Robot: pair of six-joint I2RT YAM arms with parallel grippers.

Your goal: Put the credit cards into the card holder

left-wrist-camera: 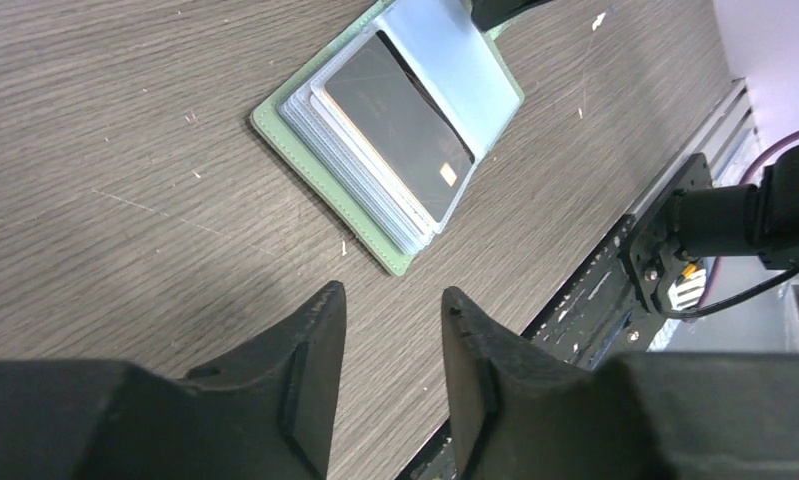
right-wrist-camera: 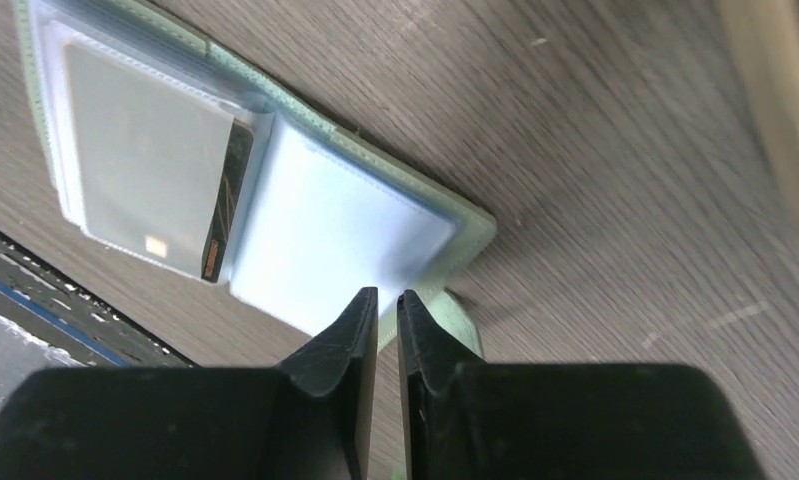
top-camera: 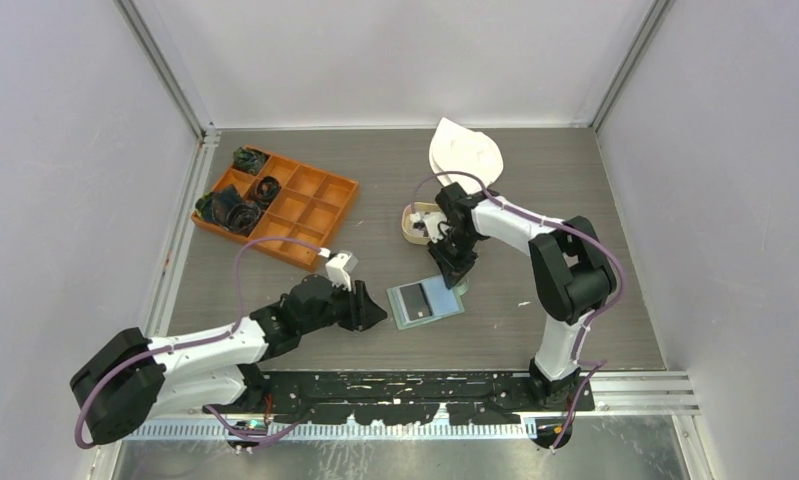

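The card holder (top-camera: 447,297) lies spread on the table, pale green at its edges, with clear sleeves on one half and a bare light-blue half. A dark card (left-wrist-camera: 400,125) sits in the sleeve half, its face under clear plastic. My left gripper stands open just off the sleeve-side edge, nothing between its fingers. My right gripper is at the other end, over the rim of the light-blue half. A narrow gap shows between its fingertips, with the holder's edge behind; no card is visible there.
An oval basket (top-camera: 407,230) with small items stands behind the holder, partly covered by the right arm. A white cloth-like piece (top-camera: 465,150) lies farther back. The orange divided tray (top-camera: 320,218) occupies the back left. Bare table lies right of the holder.
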